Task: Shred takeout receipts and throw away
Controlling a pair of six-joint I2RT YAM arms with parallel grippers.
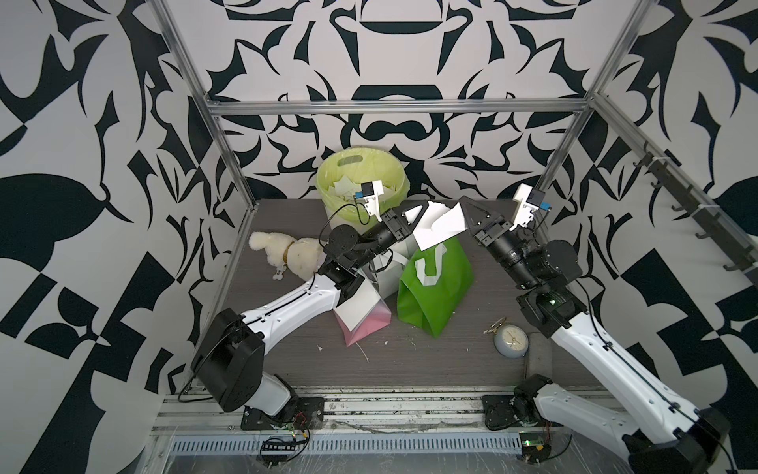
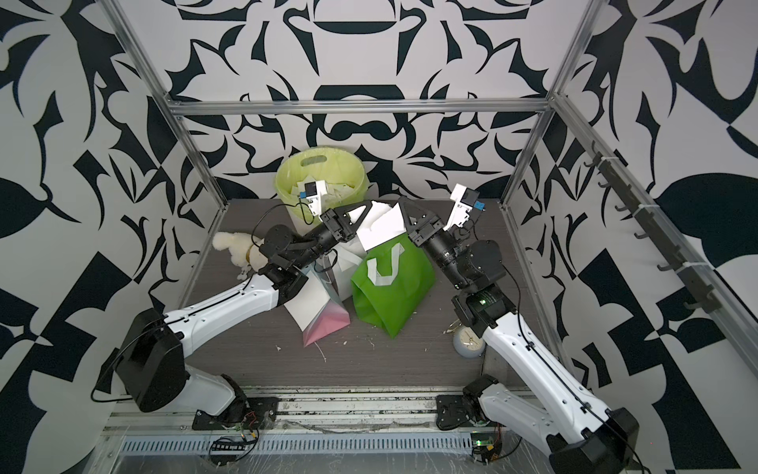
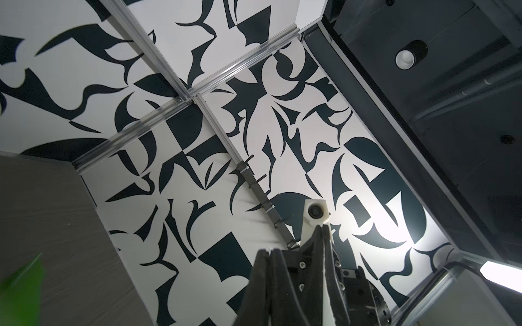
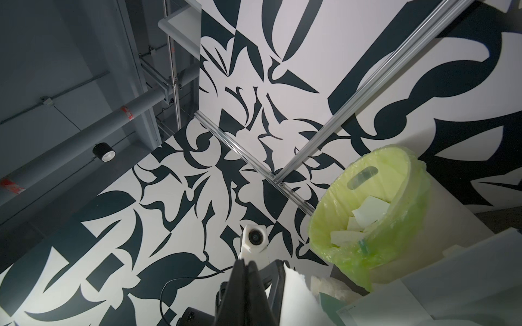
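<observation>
Two white paper sheets (image 1: 438, 227) are held up overlapping at the centre, between my left gripper (image 1: 418, 211) and my right gripper (image 1: 466, 207), both shut on the paper. In the top right view the paper (image 2: 380, 229) spans the gap between the fingertips. A torn white edge shows beside the fingers in the right wrist view. The lime-lined bin (image 4: 364, 163) at the back holds several white paper pieces (image 4: 372, 209).
A green bag (image 1: 442, 292), white bags, a pink bag (image 1: 367, 328) with a white sheet on it, a plush toy (image 1: 272, 249) and a round clock (image 1: 511, 339) occupy the table. Small scraps lie on the front area.
</observation>
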